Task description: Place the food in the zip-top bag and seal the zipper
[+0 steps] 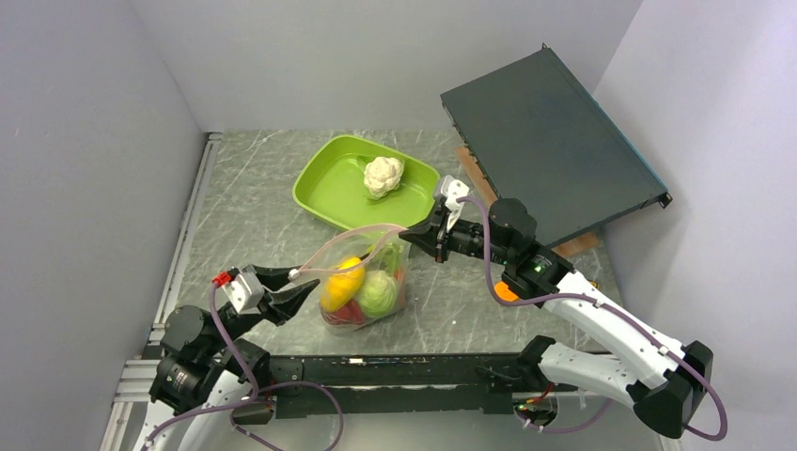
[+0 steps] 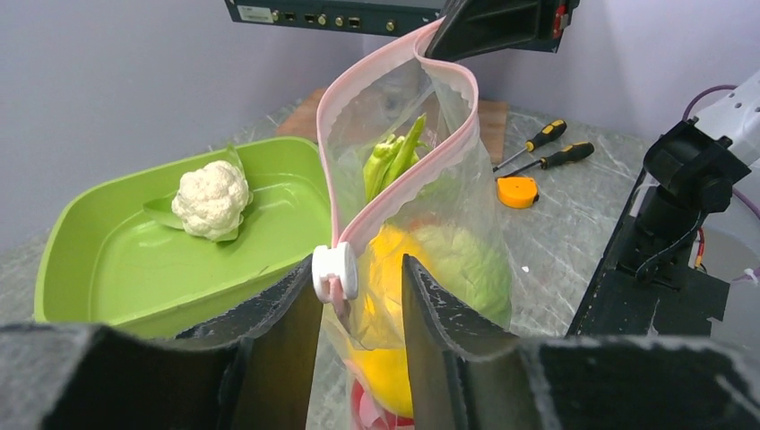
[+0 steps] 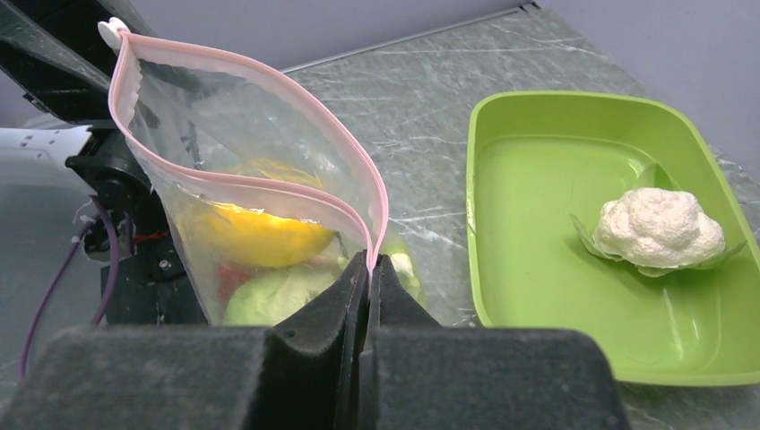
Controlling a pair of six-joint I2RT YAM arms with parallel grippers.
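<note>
The clear zip bag (image 1: 393,303) with a pink zip rim stands on the table, its mouth spread. Inside it are a yellow mango-like item (image 1: 343,284), a green cabbage-like ball (image 3: 285,294), green peppers (image 2: 392,159) and something red low down. My right gripper is shut on one end of the pink rim. At the opposite end, the white zip slider (image 2: 335,272) sits beside one fingertip of my left gripper, whose fingers stand apart. A cauliflower (image 1: 382,176) lies in the green tray (image 1: 315,193).
On the right, a large dark metal box (image 1: 554,141) leans over a wooden board (image 2: 492,130). Two screwdrivers (image 2: 565,154) and an orange tape measure (image 2: 517,192) lie near it. Bare tabletop (image 1: 249,202) extends left of the tray.
</note>
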